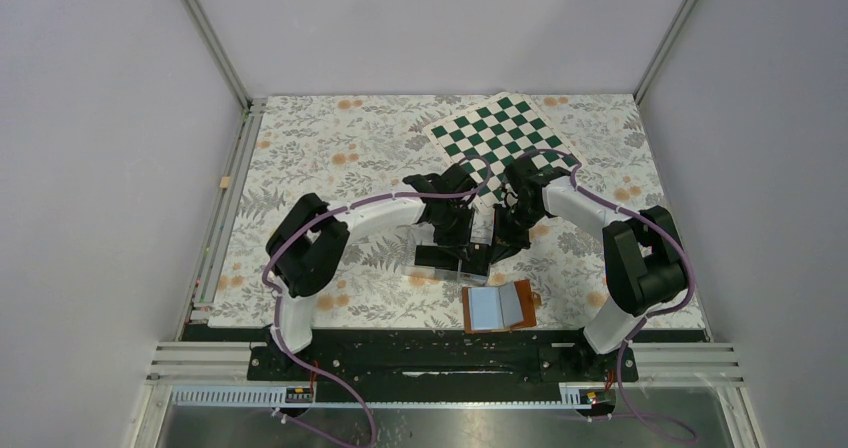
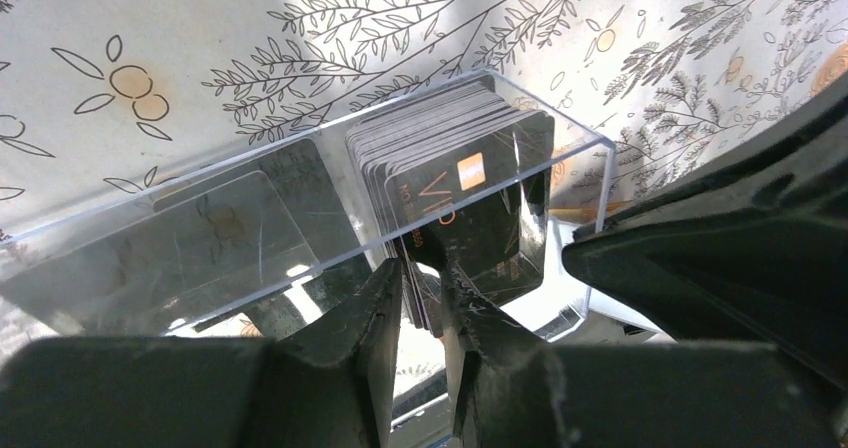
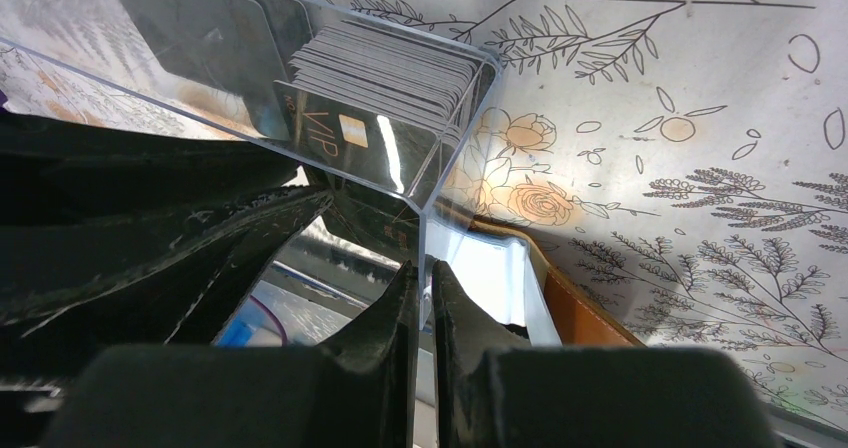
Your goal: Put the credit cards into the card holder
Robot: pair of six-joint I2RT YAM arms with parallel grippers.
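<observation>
A clear acrylic box (image 1: 446, 274) lies below both grippers, holding black VIP credit cards (image 2: 478, 208) (image 3: 335, 138) stacked in its end compartment, with darker cards (image 2: 225, 228) beside them. My left gripper has its fingertips at the stack's near edge, slightly parted around the edges of some cards; a firm hold is unclear. My right gripper is shut on the box's corner edge. An open card holder (image 1: 497, 307) with tan cover and pale sleeves lies in front of the box.
A green checkered board (image 1: 500, 128) lies at the back of the table. The floral table top is clear at the left and right of the arms. The table's front edge is just beyond the card holder.
</observation>
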